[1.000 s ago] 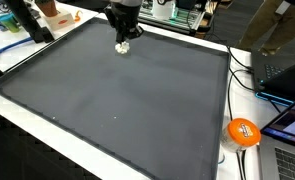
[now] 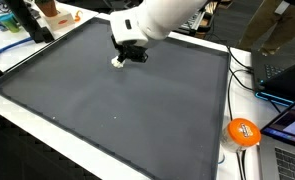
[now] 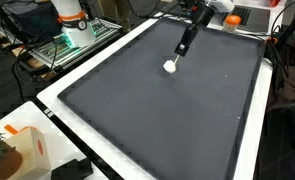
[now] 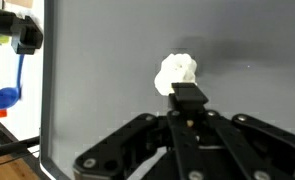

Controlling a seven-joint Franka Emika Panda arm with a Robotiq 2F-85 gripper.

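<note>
A small, crumpled-looking white piece (image 2: 117, 62) hangs just below my gripper (image 2: 123, 53) over the dark board. In the second exterior view the white piece (image 3: 170, 67) is under the gripper (image 3: 179, 52), with a thin link between them. From the wrist, the fingers of my gripper are close together, and the white piece (image 4: 175, 72) shows just past their tips. The gripper is shut on it or on its thin upper part. What exactly lies between the fingers is hidden.
The dark board (image 2: 97, 110) with its dark rim is otherwise bare but for a few tiny pale specks. An orange-topped container (image 2: 241, 134) stands off its right edge. A blue spoon-like tool (image 4: 7, 96) lies outside the rim.
The arm has come toward the front of the board, and the white piece has travelled with the gripper, ending slightly lower and to the left in the first exterior view.
</note>
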